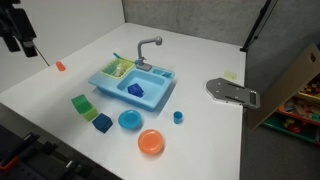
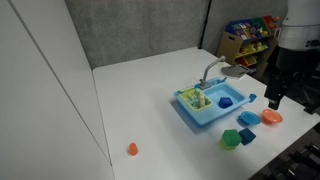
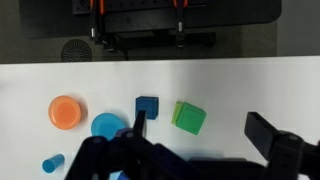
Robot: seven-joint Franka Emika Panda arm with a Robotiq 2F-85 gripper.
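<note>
My gripper hangs above the white table with its two dark fingers wide apart, nothing between them. In exterior view 1 the gripper [image 1: 21, 46] is at the far left, clear of every object. Below it in the wrist view lie a green block [image 3: 190, 119] and a dark blue block [image 3: 147, 107]. A blue toy sink [image 1: 152, 95] with a grey faucet [image 1: 150, 42] stands mid-table, a dark blue piece [image 1: 136, 90] inside its basin. Near the front are a blue dish [image 1: 130, 120], an orange dish [image 1: 151, 142] and a blue cup [image 1: 178, 117].
A yellow-green rack [image 1: 119, 68] occupies the sink's left end. A grey metal plate [image 1: 232, 93] lies at the right, and a small orange object [image 2: 133, 149] sits apart on the other side. Shelves with colourful bins [image 2: 246, 37] stand beyond the table. Much of the tabletop is bare.
</note>
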